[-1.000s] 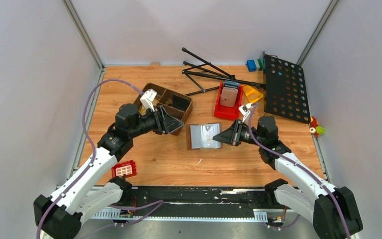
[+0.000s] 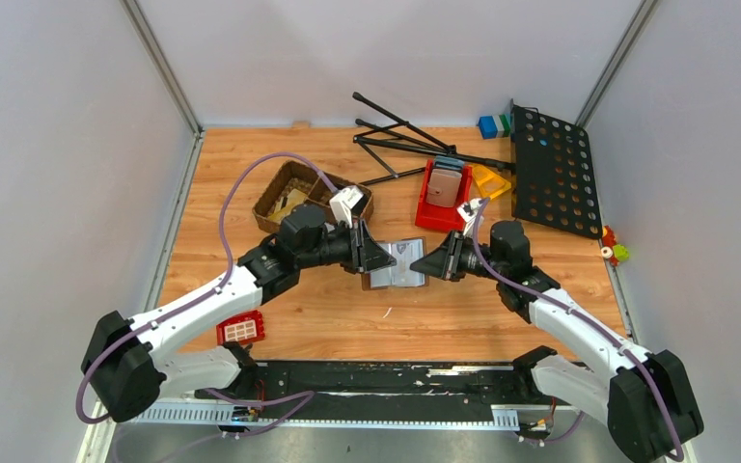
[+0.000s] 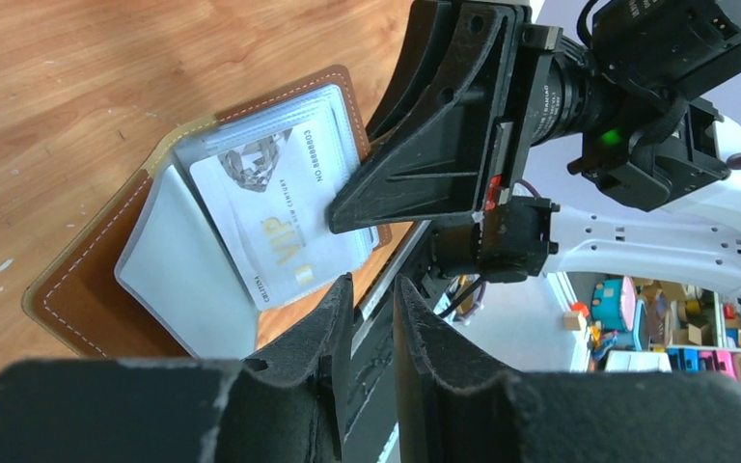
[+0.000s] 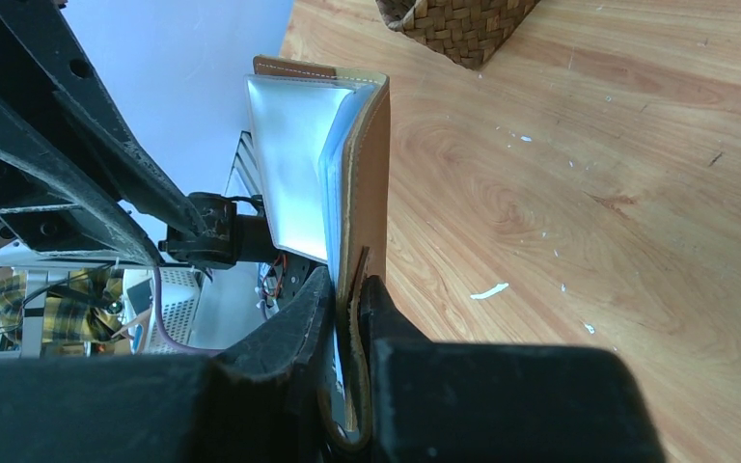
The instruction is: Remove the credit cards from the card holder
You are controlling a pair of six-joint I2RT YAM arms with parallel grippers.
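The brown card holder point(image 2: 405, 278) is spread open above the middle of the table, its clear sleeves showing. In the left wrist view, a white VIP card point(image 3: 268, 198) lies in a sleeve on one half; the other half shows a pale, blank sleeve point(image 3: 188, 265). My right gripper is shut on the holder's edge, gripping leather and sleeves together. Facing it from the other side, my left gripper has its fingers a narrow gap apart, nothing visible between them. From above, its tips overlap the holder's left half, which they partly hide.
Behind the left arm is a woven basket point(image 2: 286, 189) with compartments. A red tray point(image 2: 431, 218) holds a pinkish item farther back, near a black folding stand point(image 2: 396, 145). A red object point(image 2: 241, 328) lies front left. Bare table surrounds the holder's front.
My left gripper has come from beside the basket rightward and toward the front, over the holder's left half. The right gripper keeps its hold with hardly any movement.
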